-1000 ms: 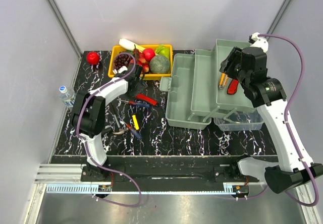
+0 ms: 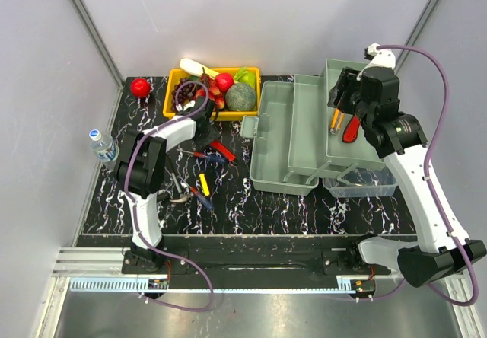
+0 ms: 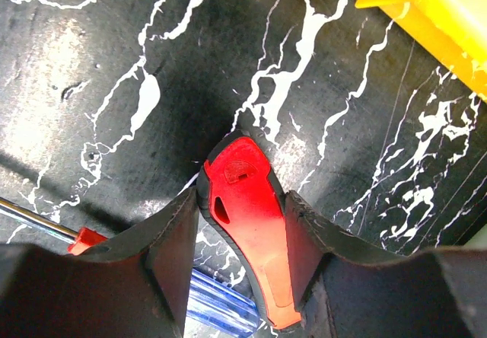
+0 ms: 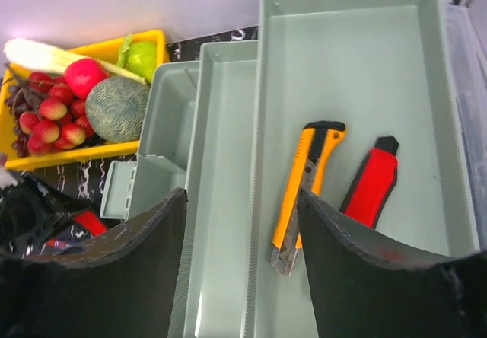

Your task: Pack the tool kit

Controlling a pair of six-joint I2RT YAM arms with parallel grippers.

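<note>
In the left wrist view a red utility knife (image 3: 255, 208) with black edging stands between the fingertips of my left gripper, which is shut on its body. A screwdriver with a blue handle (image 3: 221, 304) lies beside it, partly hidden by a finger. My right gripper hangs open and empty above the upper tray (image 4: 350, 37) of the grey tool box. In that tray lie an orange cutter (image 4: 304, 189) and another red utility knife (image 4: 373, 182). On the marble surface are a yellow tool (image 2: 204, 184) and another screwdriver (image 2: 199, 197).
A yellow fruit basket (image 2: 169, 103) stands just behind my left gripper. The tool box's lower bin (image 2: 272, 132) and middle tray (image 2: 307, 121) look empty. A water bottle (image 2: 104, 148) is at the left edge, a tomato (image 2: 140, 87) at the back left. Free marble lies in front of the box.
My left gripper has come down over the red knife and shut on it; the knife has since shifted slightly. The right arm has moved a little to the left.
</note>
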